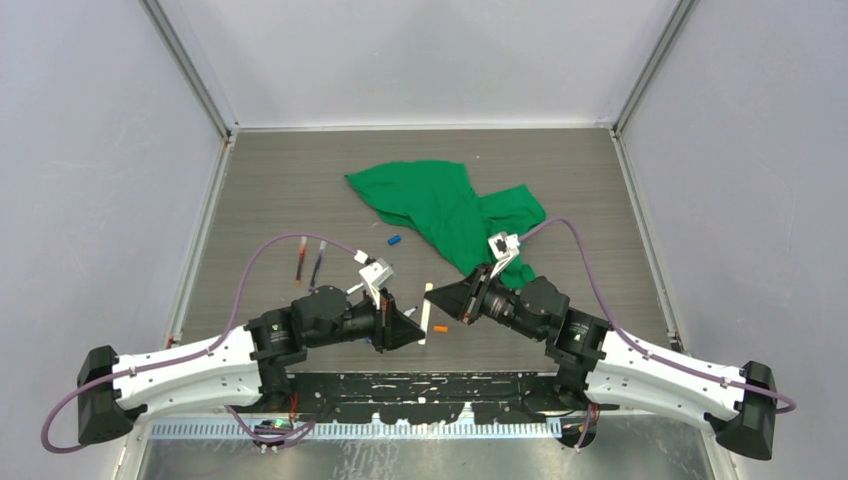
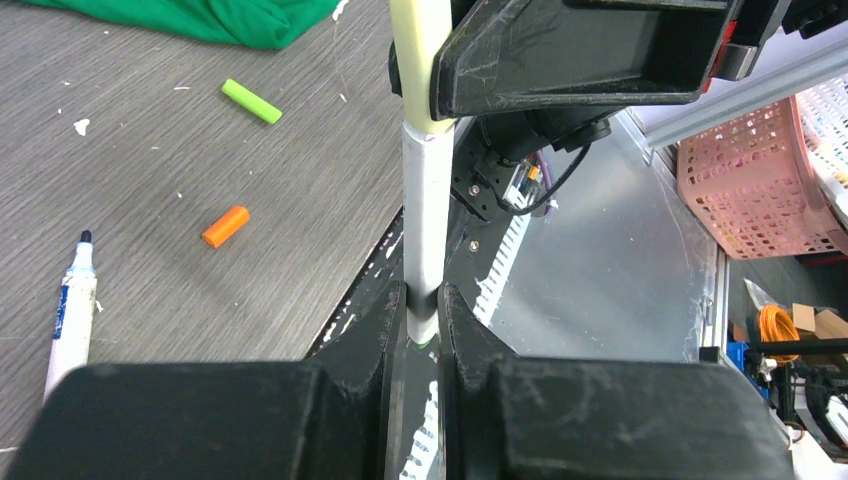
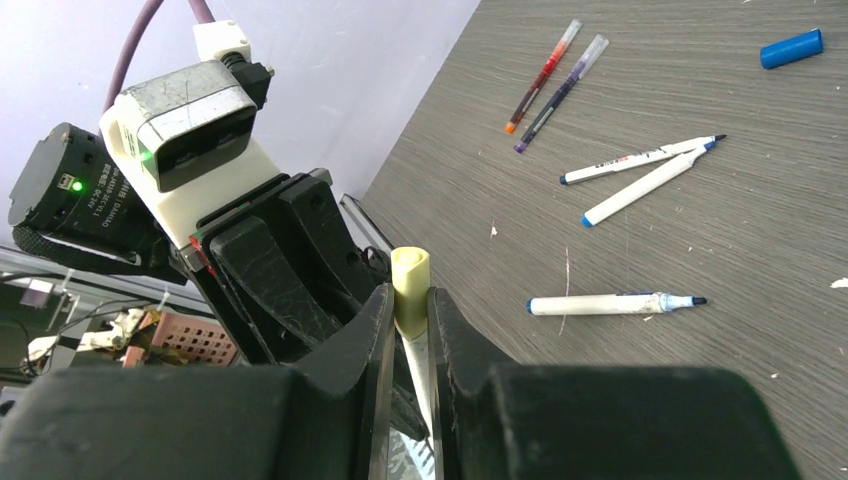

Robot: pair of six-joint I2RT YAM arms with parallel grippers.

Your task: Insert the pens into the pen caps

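Note:
A white pen (image 2: 427, 200) stands nearly upright with its top end in a pale yellow cap (image 2: 420, 60), no gap showing where they meet. My right gripper is shut on the yellow cap. Lower down, the fingertips of my left gripper lie on either side of the pen's green-tipped lower end; whether they press on it I cannot tell. Uncapped on the table lie a blue-marked white marker (image 3: 605, 304), a white pen with a blue tip (image 3: 645, 185) and a thin dark-tipped pen (image 3: 640, 160). Loose caps are orange (image 2: 226, 227), green (image 2: 251, 101) and blue (image 3: 791, 49).
A red pen (image 3: 545, 75) and a purple pen (image 3: 563, 92), both with clear caps, lie side by side at the left. The green cloth (image 1: 430, 195) is crumpled at the back centre. Bare table (image 1: 280, 180) shows on the far left and far right.

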